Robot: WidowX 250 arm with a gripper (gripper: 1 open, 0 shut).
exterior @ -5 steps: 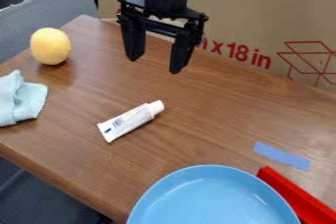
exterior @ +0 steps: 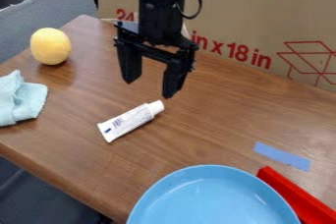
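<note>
My black gripper (exterior: 152, 73) hangs open above the wooden table (exterior: 223, 120), with nothing between its fingers. Below it lies a white tube (exterior: 129, 120) with printed lettering, angled across the table. A yellow round fruit-like object (exterior: 50, 45) rests at the back left, and a light teal cloth (exterior: 16, 100) lies at the left edge. A blue plate (exterior: 210, 206) is at the front, partly out of frame.
A red object (exterior: 296, 196) lies right of the plate, near a strip of blue tape (exterior: 281, 156). A cardboard box (exterior: 270, 17) stands along the back. The middle right of the table is clear.
My gripper is lower than it was a second ago, and is nearer the tube. The things on the table have not moved.
</note>
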